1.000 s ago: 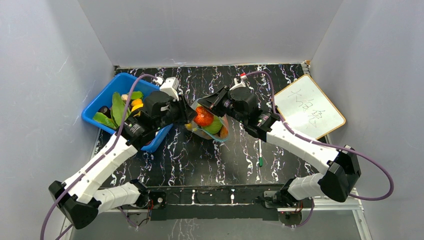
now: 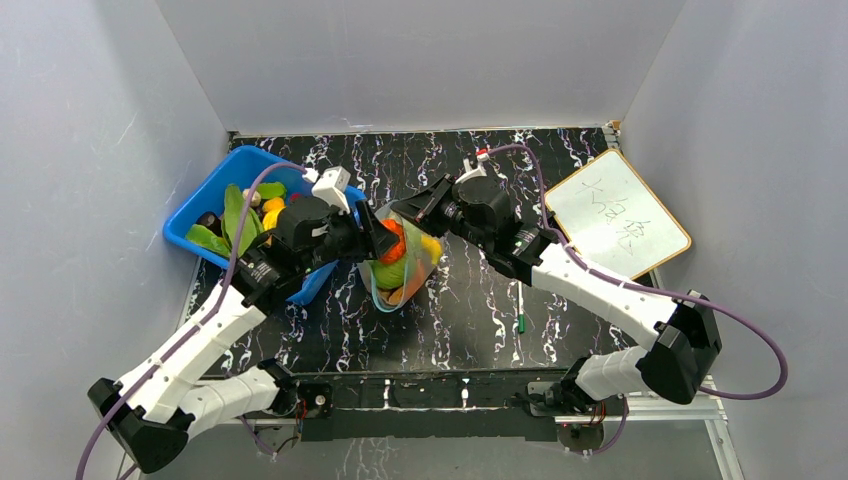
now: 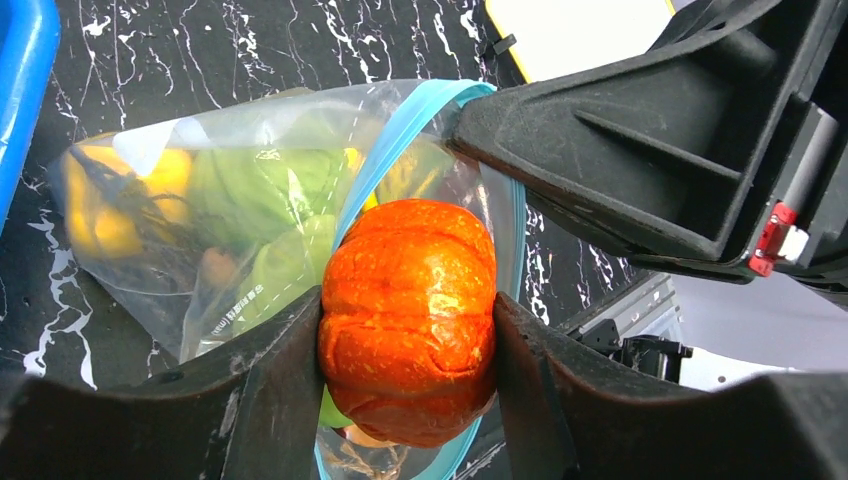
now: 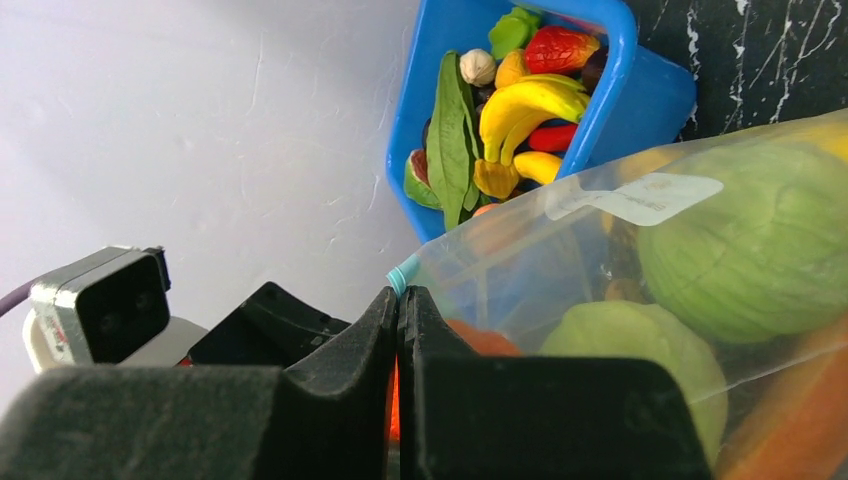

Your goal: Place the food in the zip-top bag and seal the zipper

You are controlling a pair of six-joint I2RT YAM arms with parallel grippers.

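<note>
The zip top bag point(image 3: 140, 290) holds green, yellow and brown food, including a cabbage point(image 4: 745, 240), and hangs over the table's middle. My left gripper has its fingers either side of an orange pumpkin-like item point(image 3: 410, 300) at the bag's mouth; whether it grips firmly I cannot tell. My right gripper is shut on the blue zipper rim of the bag point(image 4: 405, 272), just beside the left one in the top view point(image 2: 405, 205).
A blue bin point(image 2: 195, 200) of toy food stands at left. A whiteboard point(image 2: 620, 210) lies at right with a marker point(image 2: 521, 310) near it. The front of the table point(image 2: 420, 350) is clear.
My left gripper has shifted slightly to the front and left, and the bag's near edge has swung the same way. The right arm is nearly still.
</note>
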